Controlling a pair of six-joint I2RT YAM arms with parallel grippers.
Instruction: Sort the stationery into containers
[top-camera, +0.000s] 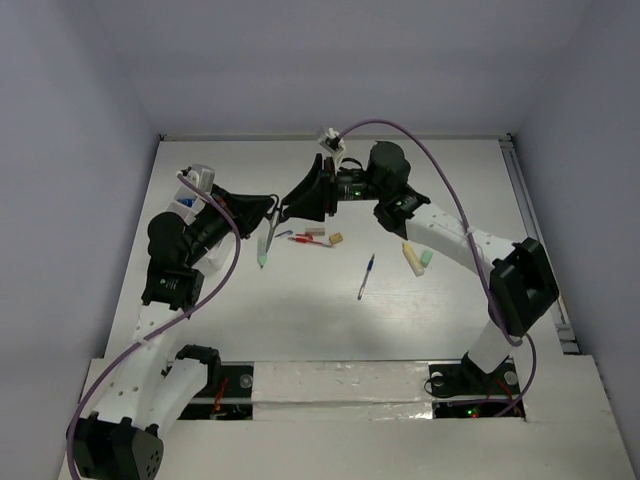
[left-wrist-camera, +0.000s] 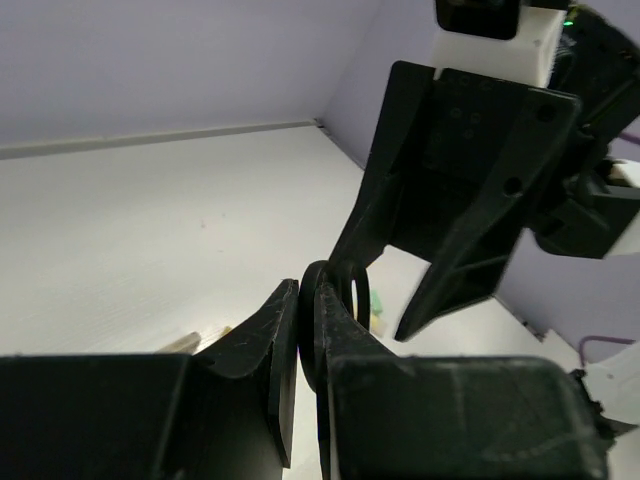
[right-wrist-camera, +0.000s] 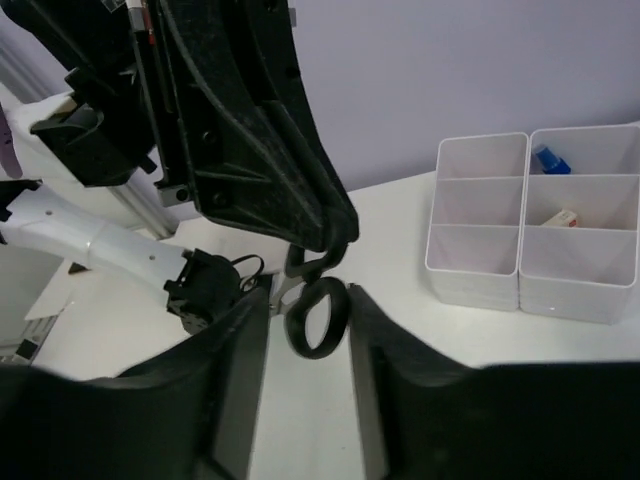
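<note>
Black-handled scissors (top-camera: 272, 230) hang between my two arms, blades toward the front of the table. My left gripper is shut on one handle loop of the scissors. At the other loop (right-wrist-camera: 320, 318) stands my right gripper, its blurred fingers (right-wrist-camera: 368, 345) apart on either side of that loop. The white compartment container (right-wrist-camera: 475, 228) holds a blue piece (right-wrist-camera: 551, 160) and a small white-and-red piece (right-wrist-camera: 562, 218); the left arm partly hides it from above.
On the table lie a green marker pen (top-camera: 262, 252), a red pen (top-camera: 310, 241), a wooden block (top-camera: 336, 239), a blue pen (top-camera: 366, 276), a yellow stick (top-camera: 412, 260) and a green piece (top-camera: 426, 257). The front middle is clear.
</note>
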